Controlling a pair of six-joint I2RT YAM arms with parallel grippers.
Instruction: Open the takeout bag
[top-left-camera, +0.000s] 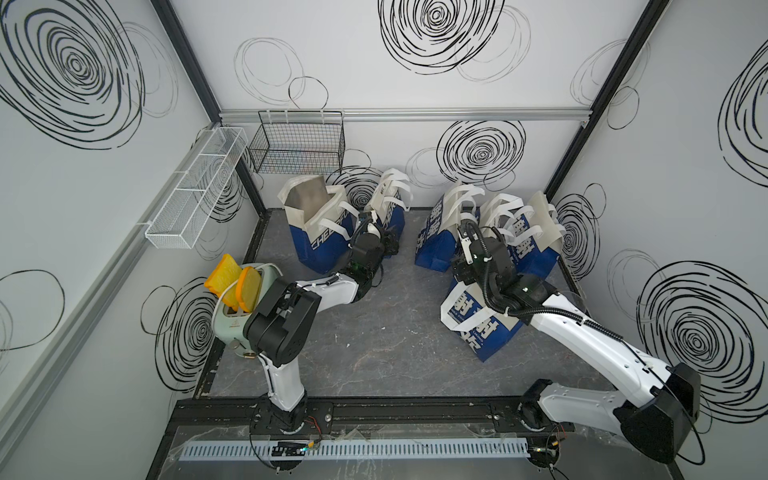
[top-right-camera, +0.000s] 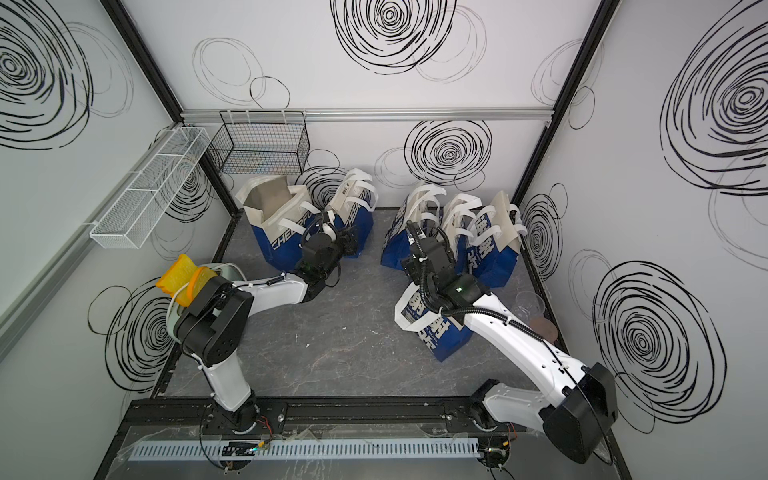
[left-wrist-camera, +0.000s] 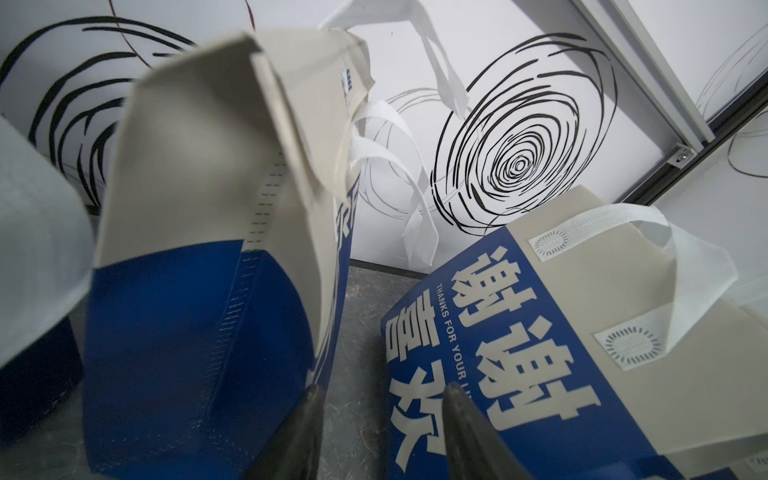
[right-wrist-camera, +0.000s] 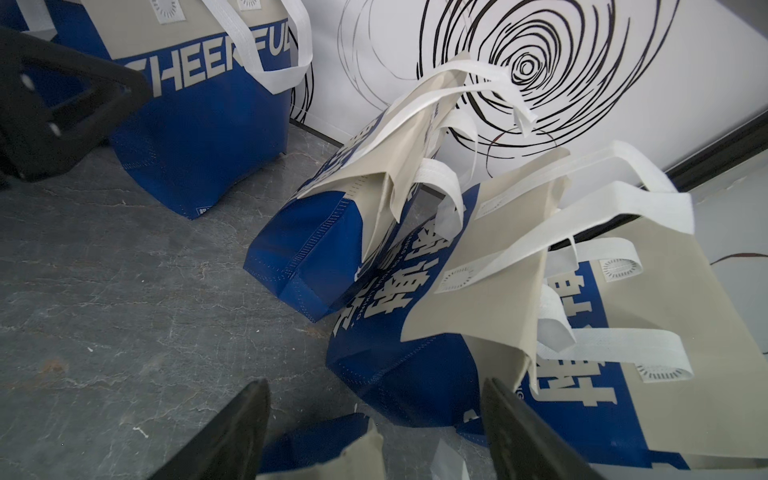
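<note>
Several blue-and-beige takeout bags with white handles stand on the table. My left gripper (top-left-camera: 389, 241) is near the slim bag (top-left-camera: 389, 194) at the back. In the left wrist view this bag (left-wrist-camera: 176, 336) stands tall at left, and the left gripper's fingers (left-wrist-camera: 297, 436) are apart at its lower right, with no bag held between them. My right gripper is open above a bag (top-left-camera: 482, 324) near the right front, which looks tilted over. That bag's beige rim (right-wrist-camera: 352, 464) shows low between the right fingers, partly cut off by the frame.
A wide-mouthed bag (top-left-camera: 320, 236) stands at the back left, with more bags (top-left-camera: 438, 236) at the back right. A pale green container (top-left-camera: 240, 328) holding yellow items sits at the left. Bare table (top-left-camera: 392, 344) lies in the middle.
</note>
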